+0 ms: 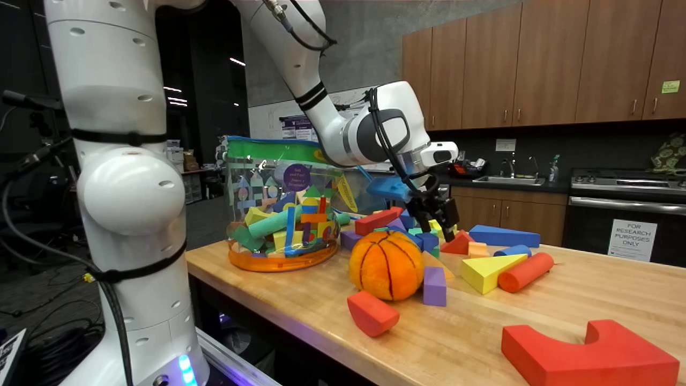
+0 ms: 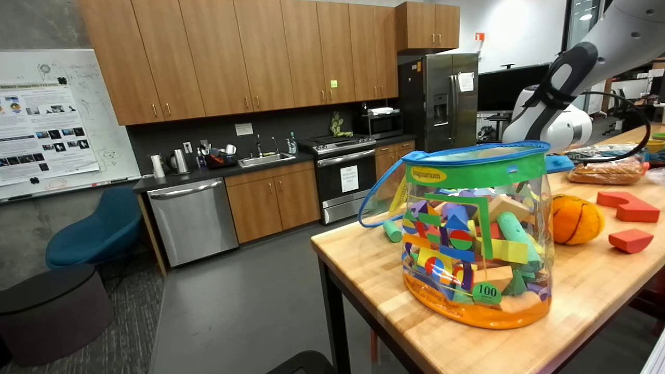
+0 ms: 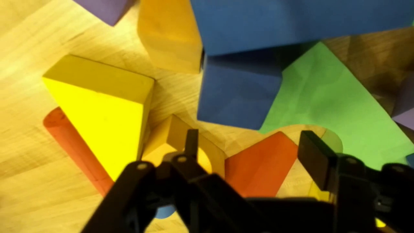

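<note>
Above the cluster of blocks, my gripper points down with its fingers apart. Between and below its fingers lies a red block (image 3: 260, 165), and nothing is held. Beside the left finger (image 3: 191, 143) is an orange block (image 3: 215, 155); a green block (image 3: 333, 101) lies past the right one. A dark blue block (image 3: 238, 91) is farther up in the wrist view, and a yellow wedge (image 3: 104, 108) is farther left. In exterior view 1 the gripper (image 1: 442, 222) hangs just over the red block (image 1: 457, 244). The bag hides the fingers in exterior view 2.
A clear bag (image 2: 474, 171) full of blocks stands on the table. Near the pile lie an orange ball (image 1: 387, 265), a purple block (image 1: 434, 287), a red cylinder (image 1: 526, 272) and a red arch (image 1: 588, 360). Bare tabletop (image 1: 444, 341) shows toward the front.
</note>
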